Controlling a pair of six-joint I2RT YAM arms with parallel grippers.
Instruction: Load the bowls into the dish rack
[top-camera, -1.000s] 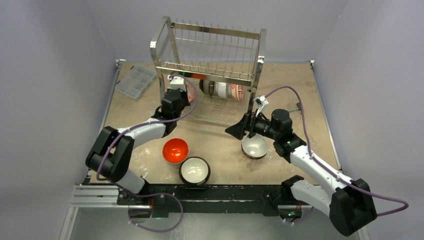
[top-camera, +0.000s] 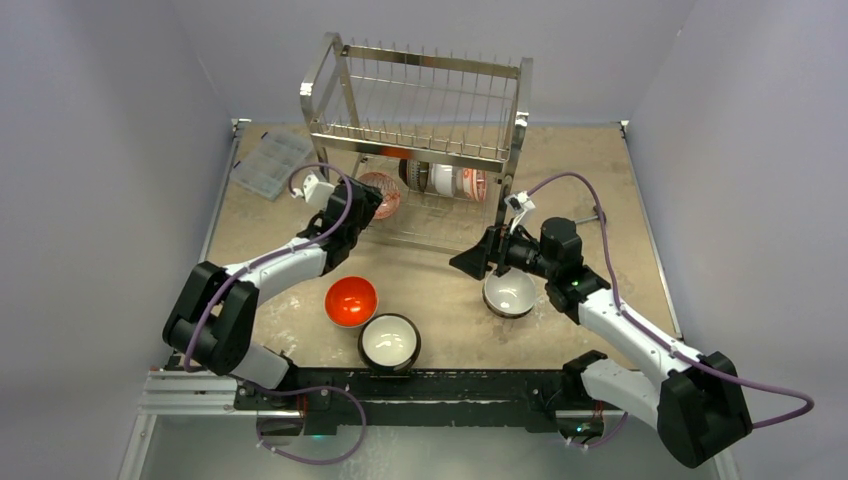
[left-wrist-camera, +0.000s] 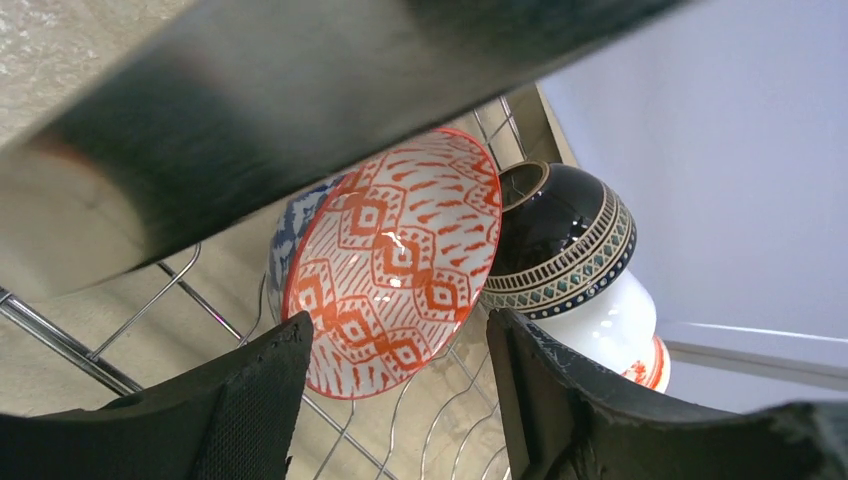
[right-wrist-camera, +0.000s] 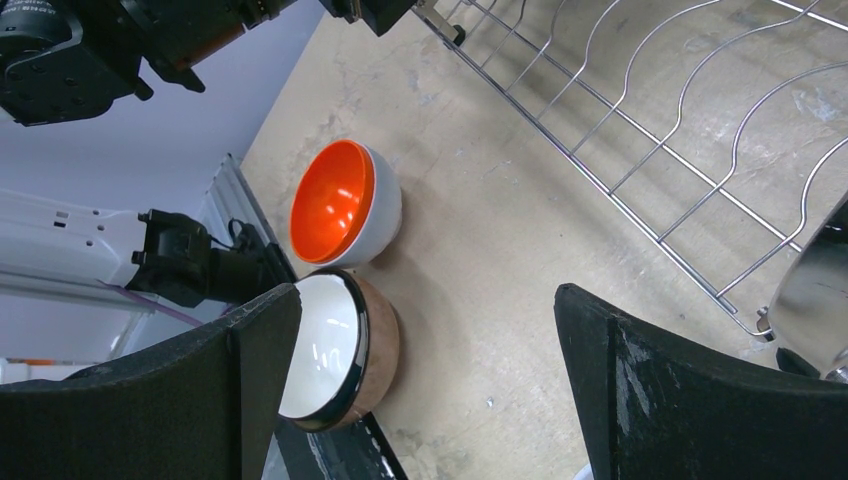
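A steel two-tier dish rack (top-camera: 428, 142) holds several bowls on its lower shelf: a red-patterned bowl (left-wrist-camera: 390, 270) on edge, a black banded bowl (left-wrist-camera: 565, 225) and a white one (left-wrist-camera: 600, 335). My left gripper (top-camera: 372, 200) is open at the rack's left front, facing the red-patterned bowl, its fingertips either side of that bowl's lower part in the wrist view. My right gripper (top-camera: 470, 255) is open and empty at the rack's right front. On the table stand an orange bowl (top-camera: 350, 300), a black-rimmed white bowl (top-camera: 389, 340) and another white bowl (top-camera: 510, 292), below the right gripper.
A clear plastic organiser (top-camera: 270, 165) lies at the back left. The rack's steel frame crosses close over the left wrist view. The table between the rack and the front bowls is clear.
My left gripper and wrist have turned and drawn slightly left, uncovering more of the red-patterned bowl in the top view. The right arm is almost still.
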